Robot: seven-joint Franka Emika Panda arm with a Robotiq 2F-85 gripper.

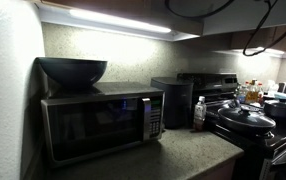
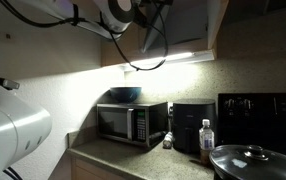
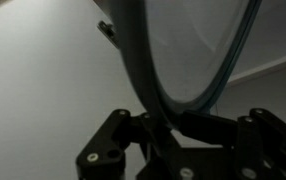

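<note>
At the top of exterior view 2, my arm (image 2: 58, 18) reaches toward the upper cabinet (image 2: 194, 42), with a dark cable (image 2: 136, 66) looping below it. The gripper's end cannot be made out there. In the wrist view, my dark gripper fills the bottom and appears shut; nothing shows between its fingers. A broad blurred rim, like that of a bowl or lid, curves in front of the camera and hides part of the scene. Beyond it is a pale surface (image 3: 43, 110) with a short dark handle-like piece (image 3: 108, 33).
A dark bowl (image 1: 73, 71) sits on the microwave (image 1: 103, 122). To its right are a black appliance (image 1: 171, 101), a bottle (image 1: 199, 114) and a lidded pan (image 1: 246, 118) on the stove. The counter (image 1: 173, 155) has bare room in front.
</note>
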